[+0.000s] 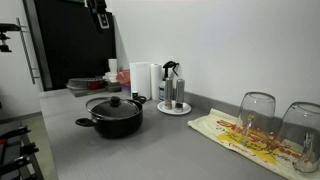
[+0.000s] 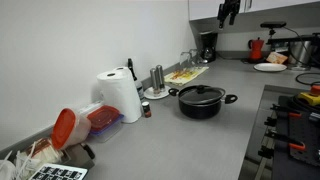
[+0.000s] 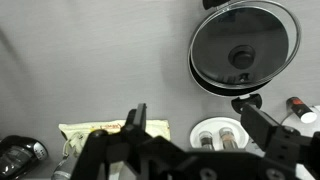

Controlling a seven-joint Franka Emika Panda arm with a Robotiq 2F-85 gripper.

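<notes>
A black pot with two side handles stands on the grey counter, a glass lid with a dark knob over its top. From above, the lid looks slightly off the pot's rim; whether it sits flush I cannot tell. High over the counter hangs my gripper, open and empty, clear of the pot. The same gripper shows at the upper left in exterior view 1, and the gripper is near the top in exterior view 2.
Beside the pot, a white plate carries tall shakers. A patterned cloth holds upturned glasses. A paper towel roll and a red-lidded container stand along the wall. The counter in front of the pot is clear.
</notes>
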